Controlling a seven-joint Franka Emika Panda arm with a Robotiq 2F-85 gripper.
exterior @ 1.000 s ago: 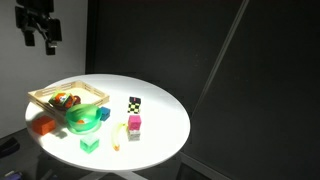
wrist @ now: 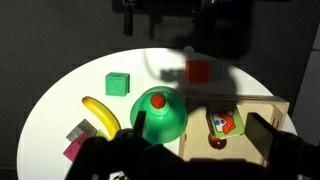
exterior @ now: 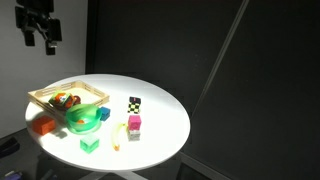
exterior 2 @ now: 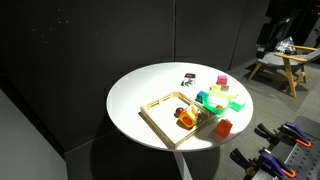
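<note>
High above the left end of the round white table, my gripper (exterior: 40, 44) hangs open with nothing between its fingers. Below it, a green bowl (wrist: 165, 128) with a small red object (wrist: 158, 101) inside sits beside a shallow wooden box (wrist: 250, 98). Inside the box are a colourful toy block (wrist: 227, 124) and a dark red round object (wrist: 217, 142). A red block (wrist: 198, 71) lies outside the box near the table edge. A green cube (wrist: 117, 83) and a yellow banana (wrist: 101, 113) rest on the other side of the bowl.
Near the banana, a pink cube (exterior: 134, 122) appears on top of a pale one. A blue block (exterior: 103, 114) stands behind the bowl, and a black-and-white checkered block lies farther back. The table (exterior: 165, 103) is bare toward its far right.
</note>
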